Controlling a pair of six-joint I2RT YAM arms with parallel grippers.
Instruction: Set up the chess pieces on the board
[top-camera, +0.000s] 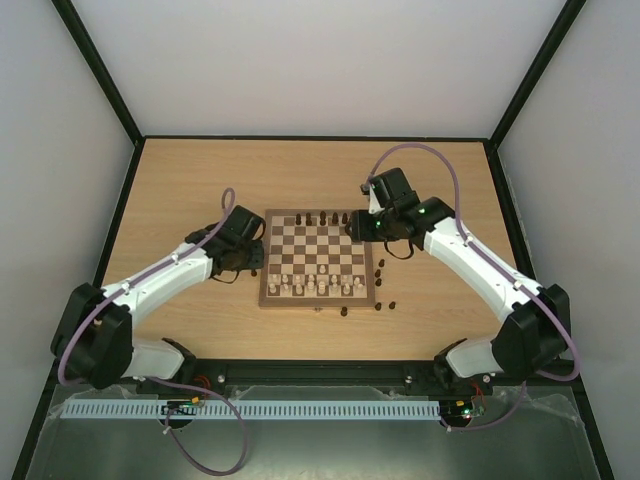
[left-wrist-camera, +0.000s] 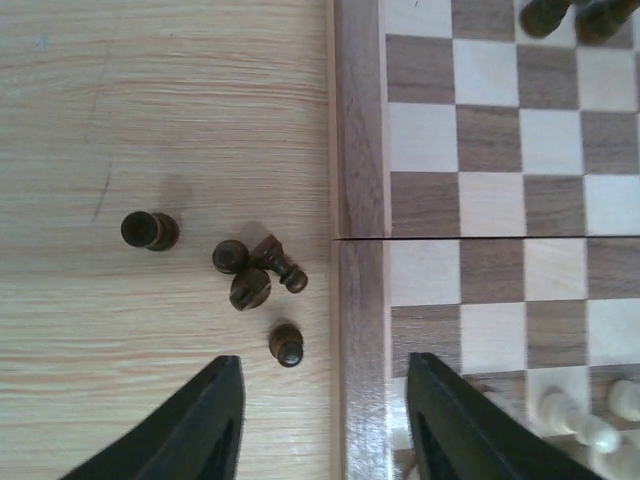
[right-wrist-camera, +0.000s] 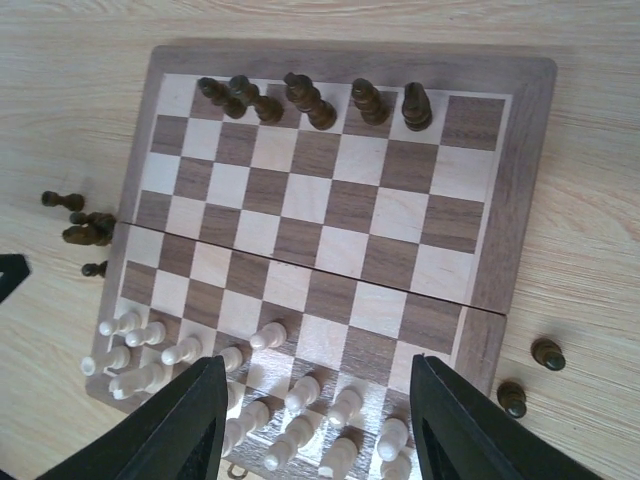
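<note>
The chessboard (top-camera: 300, 245) holds white pieces (right-wrist-camera: 268, 336) on the near rows and several dark pieces (right-wrist-camera: 369, 100) along the far row. My left gripper is open above the board's left edge, over loose dark pieces (left-wrist-camera: 250, 288), some lying, some upright; nothing shows between its fingers. My right gripper is open above the board's right side, with white pieces below and nothing held.
More loose dark pieces (right-wrist-camera: 548, 352) stand right of the board, and others (top-camera: 344, 311) lie near its front edge. The wooden table (top-camera: 180, 180) is otherwise clear at the back and sides.
</note>
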